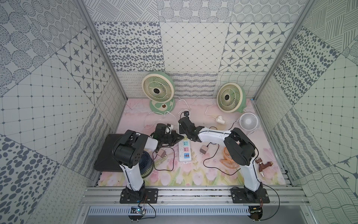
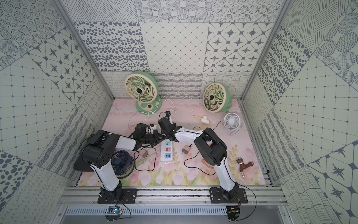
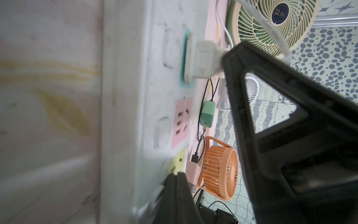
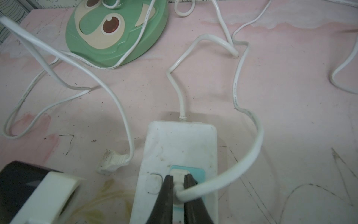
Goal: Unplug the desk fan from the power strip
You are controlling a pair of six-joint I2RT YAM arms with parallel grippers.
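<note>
The white power strip (image 4: 179,141) lies on the table, its long face running past both grippers. A white plug (image 3: 203,59) sits at the strip's teal outlet, its base against the face; its cord (image 4: 257,138) loops off to the right and back. My right gripper is shut on this plug, with a finger on either side. In the left wrist view, a right finger (image 3: 238,61) reaches the plug's cord end. My left gripper is shut beside the strip by the yellow outlet, with nothing showing between its fingers.
A loose white plug (image 4: 111,162) lies left of the strip. Two green fans, the left one (image 1: 158,87) and the right one (image 1: 229,97), stand at the back. An orange fan (image 3: 220,171) and a pink adapter (image 1: 203,149) lie right of the strip.
</note>
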